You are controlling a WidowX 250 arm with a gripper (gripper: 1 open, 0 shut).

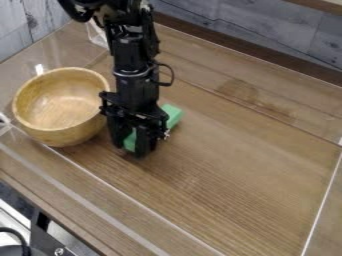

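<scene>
The black robot arm reaches down from the top of the view, and its gripper [135, 128] is low on the wooden table, closed on a green object [168, 119]. The green object lies under and just right of the fingers, partly hidden by them. A large tan bowl [51, 110] stands to the left, close beside the gripper.
The wooden tabletop [241, 170] is clear to the right and toward the front. Grey walls border it at the back and back left. A small pale item [96, 35] is at the back left. Dark cables lie at the lower left.
</scene>
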